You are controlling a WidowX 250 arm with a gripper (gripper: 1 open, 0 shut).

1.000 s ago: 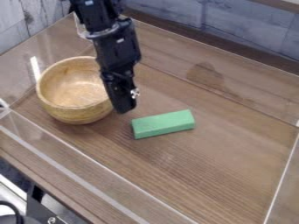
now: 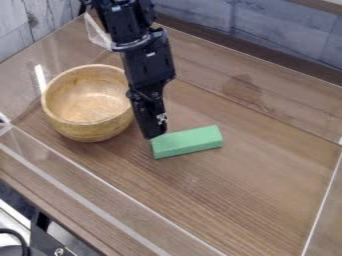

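Observation:
The black robot arm reaches down from the top of the camera view, its gripper (image 2: 152, 122) low over the table just right of a wooden bowl (image 2: 88, 102). The gripper looks shut, though its fingertips are small and dark, with nothing visible held. A green block (image 2: 187, 141) lies flat on the table just below and right of the gripper. The bowl's inside, as far as it shows, is empty.
The wooden table (image 2: 241, 195) is clear on the right and in the front. Its left edge has dark cables beyond it at the lower left. A grey corrugated wall stands behind.
The arm now appears larger and lower, its gripper having come down beside the green block. The bowl and block look unmoved.

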